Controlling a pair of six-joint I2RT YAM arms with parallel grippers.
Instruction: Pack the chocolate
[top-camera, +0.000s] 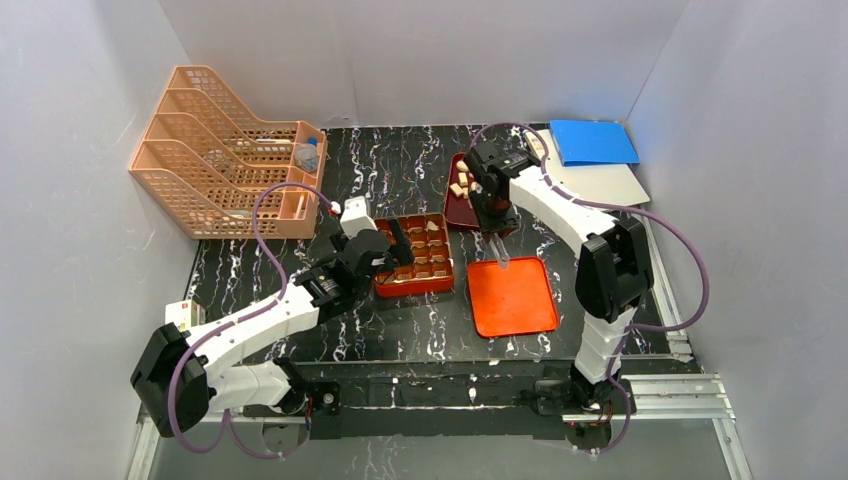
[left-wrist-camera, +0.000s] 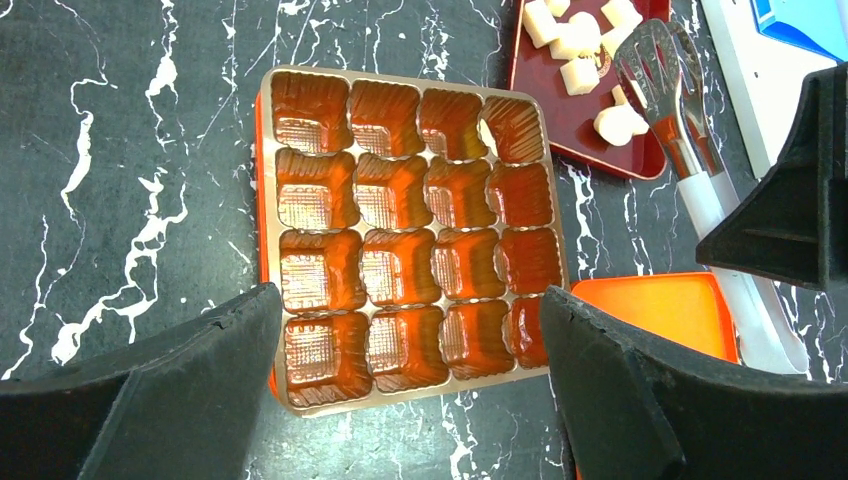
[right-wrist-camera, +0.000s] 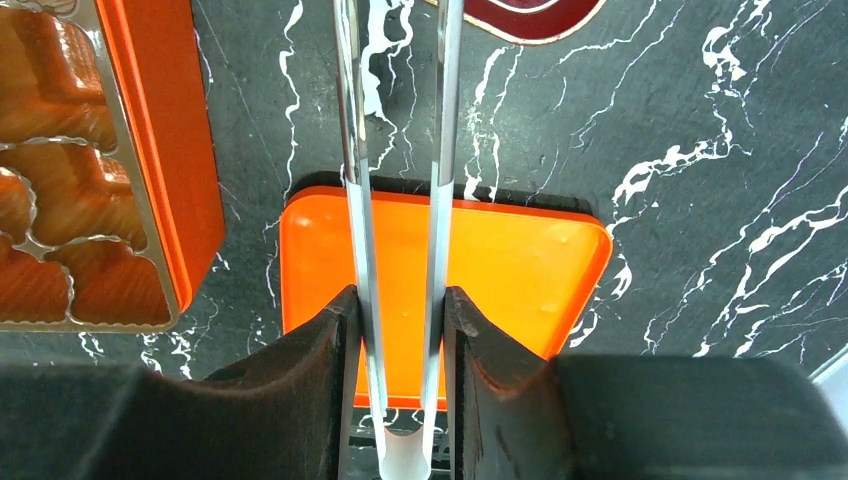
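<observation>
A gold chocolate insert (left-wrist-camera: 400, 90) with square compartments sits in a red box (top-camera: 410, 289); a pale piece shows in its far-right corner compartment. Pale chocolate pieces (left-wrist-camera: 581, 74) lie on a dark red tray (left-wrist-camera: 530, 65). My left gripper stands open over the insert, nothing between its fingers. My right gripper is shut on metal-and-white tongs (right-wrist-camera: 441, 230), which point toward the dark red tray from above the gap beside the orange tray (right-wrist-camera: 500, 270). No piece is visible between the tong tips in the left wrist view.
A peach plastic rack (top-camera: 200, 170) with a bottle (top-camera: 306, 158) stands at back left. A white board (top-camera: 610, 185) with a blue sheet (top-camera: 590, 140) lies at back right. Bare table surrounds the box's front and left.
</observation>
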